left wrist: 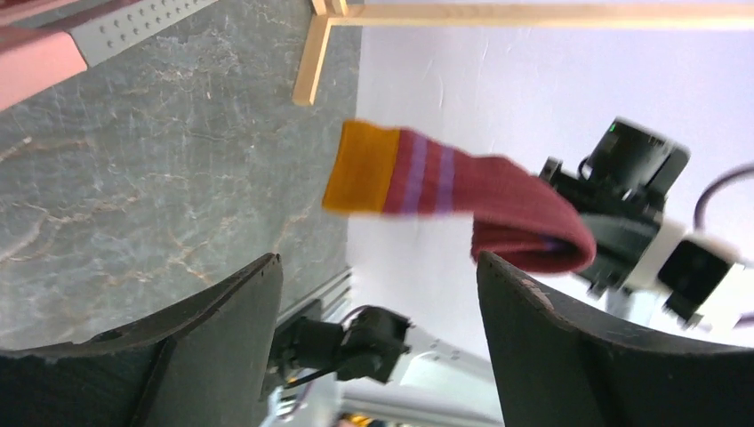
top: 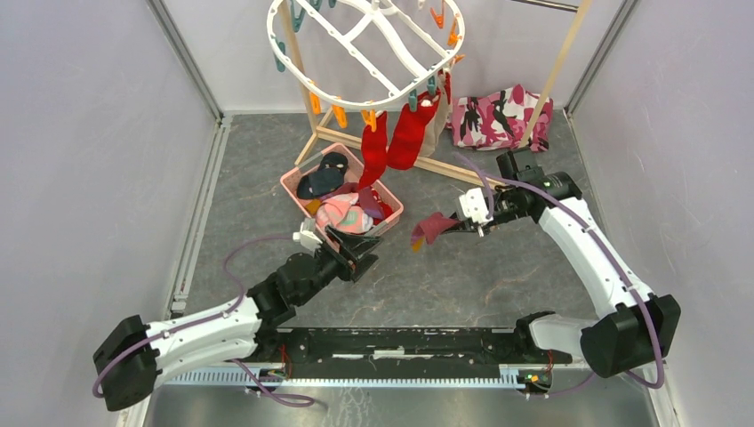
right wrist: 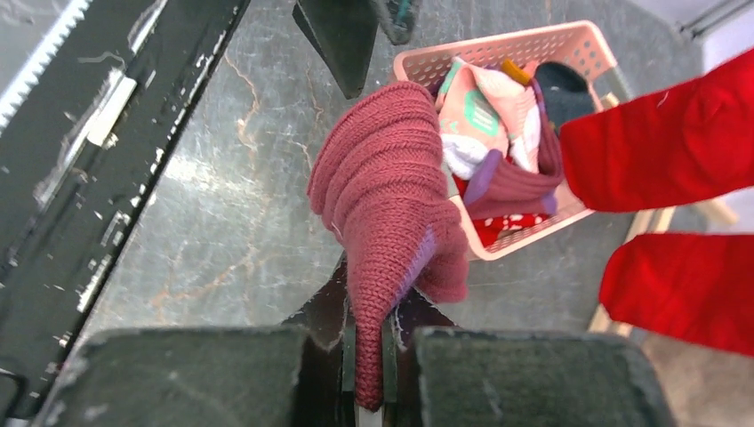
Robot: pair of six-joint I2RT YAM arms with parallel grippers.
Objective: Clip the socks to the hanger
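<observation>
A maroon sock (top: 433, 228) with a mustard end and purple stripes is held by my right gripper (top: 453, 226), which is shut on it. In the right wrist view a narrow fold of the sock (right wrist: 391, 205) is pinched between the fingers, and the rest bulges forward. My left gripper (top: 363, 254) stands open and empty, to the left of the sock. The left wrist view shows its two fingers wide apart, with the sock (left wrist: 436, 178) beyond them. The white round hanger (top: 391, 93) is at the top, with red socks (top: 411, 133) hanging from its clips.
A pink basket (top: 289, 184) full of other socks stands behind my left gripper. Wooden stand bars (top: 445, 169) lie across the floor behind. A pink camouflage bag (top: 493, 120) rests at the back right. Floor between the arms is clear.
</observation>
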